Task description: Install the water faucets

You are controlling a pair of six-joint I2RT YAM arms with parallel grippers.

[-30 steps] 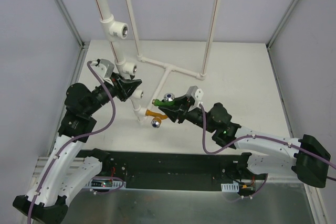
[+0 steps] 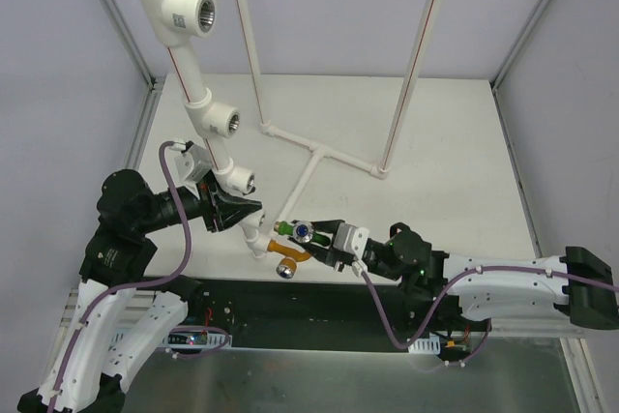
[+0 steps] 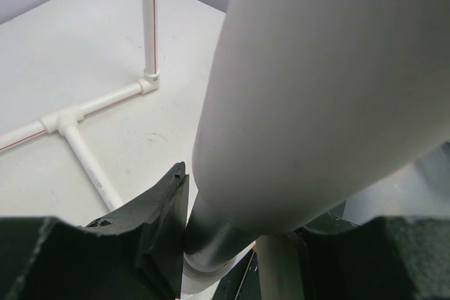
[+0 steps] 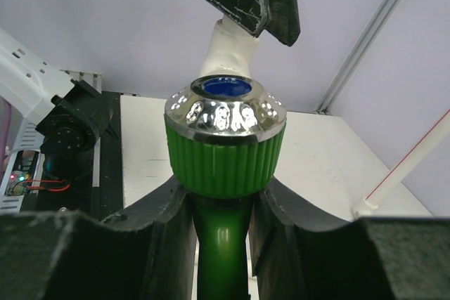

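Note:
A faucet with a green body (image 2: 284, 229) and a silver knob (image 4: 225, 110) is clamped in my right gripper (image 2: 311, 239), its threaded end pointing left towards the pipe. On the left, my left gripper (image 2: 244, 210) is at the lower part of the white standing pipe (image 2: 189, 70). Its fingers (image 3: 163, 240) stand apart on either side of the pipe, part open; whether they touch it cannot be told. An orange faucet (image 2: 280, 247) with a silver knob (image 2: 286, 268) sits at the pipe's lowest fitting, below the green one.
Threaded white sockets (image 2: 224, 121) open to the right along the pipe above the left gripper. A white T-shaped pipe frame (image 2: 314, 152) lies on the white board (image 2: 445, 181), with two uprights. The board's right side is clear.
The standing pipe has shifted and tilted, its upper sockets now lower in the top view.

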